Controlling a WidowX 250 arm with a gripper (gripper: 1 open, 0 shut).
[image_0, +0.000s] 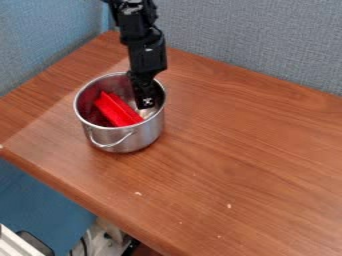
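Observation:
A steel pot (118, 137) stands on the wooden table (241, 160) near its left side, with red items (115, 110) inside, one long and slanted. My black gripper (146, 100) reaches down inside the pot's right part, at the rim. Its fingertips are dark and partly hidden, so I cannot see clearly whether anything is between them.
The table's right and front parts are clear. Grey fabric panels (254, 50) border the back and left. The table's left edge is close to the pot, with blue floor and white objects below.

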